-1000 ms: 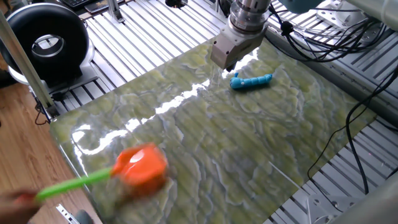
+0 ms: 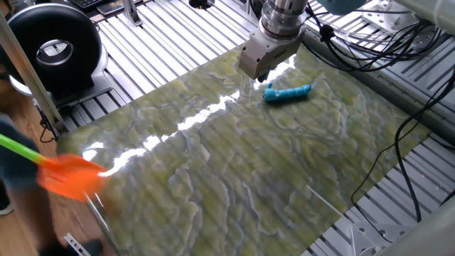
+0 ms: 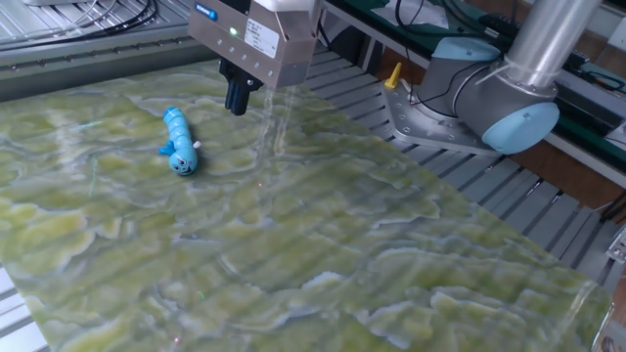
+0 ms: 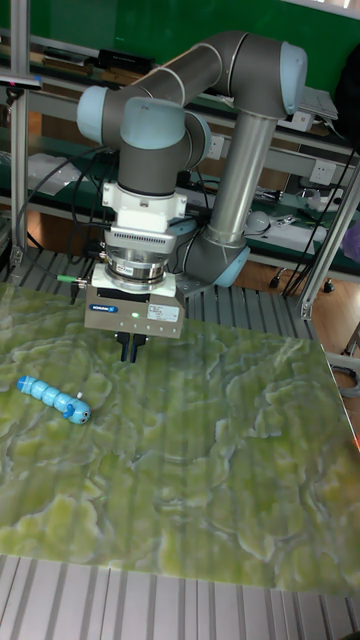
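Note:
A light-blue segmented caterpillar toy (image 2: pixel 287 93) lies on the green marbled board (image 2: pixel 213 185), near its far side. In the second exterior view the toy (image 3: pixel 180 143) shows a face at its near end. My gripper (image 3: pixel 237 102) hangs above the board beside the toy, apart from it, pointing down. Its black fingers look close together, and nothing shows between them; the third exterior view shows the same for the gripper (image 4: pixel 130 352). An orange shovel (image 2: pixel 70 176) with a green handle (image 2: pixel 20 148) is blurred at the board's left edge, by a person.
Most of the board is bare. A slatted metal table (image 2: pixel 160 39) surrounds it. Black cables (image 2: pixel 398 53) run along the right side, and a large black ring-shaped object (image 2: pixel 53 50) stands at the far left.
The orange shovel, held in a person's hand over the board earlier, has swung left to the board's edge. My arm and the caterpillar toy have not moved.

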